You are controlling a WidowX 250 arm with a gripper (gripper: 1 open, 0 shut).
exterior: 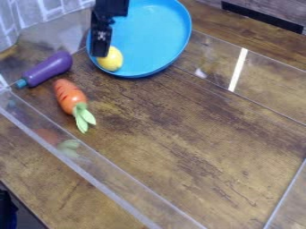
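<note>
My dark gripper [100, 45] is at the top, over the left part of a round blue plate [153, 40], open. A yellow oval object [111, 59] lies on the plate just below it. An orange toy carrot [70, 97] with a pale green top lies on the wooden tabletop, left and below the plate. A purple eggplant [48, 68] lies to the left of the plate.
Clear panels with tape edges run along the left and right of the wooden surface [180, 152]. The middle and right are clear. A wall corner is at the upper left.
</note>
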